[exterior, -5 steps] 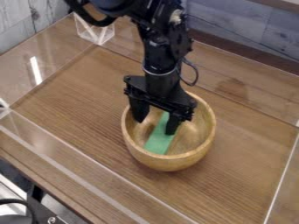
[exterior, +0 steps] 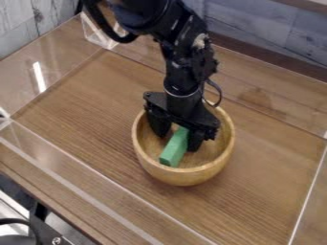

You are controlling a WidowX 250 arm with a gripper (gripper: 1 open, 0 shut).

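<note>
A black robot gripper [exterior: 179, 129] reaches down from the top into a round wooden bowl [exterior: 197, 176] near the middle of the table. Its fingers are at and around the upper part of a green oblong object [exterior: 171, 153] lying in the bowl. The wrist housing hides part of the bowl's far side, and whether the fingers touch or hold the green object is unclear.
The wooden table [exterior: 71, 124] is clear to the left and right of the bowl. A pale wall stands at the upper left, and a black cable [exterior: 19, 222] shows at the lower left edge.
The gripper has moved slightly lower and to the right, with its fingers deeper in the bowl around the green object.
</note>
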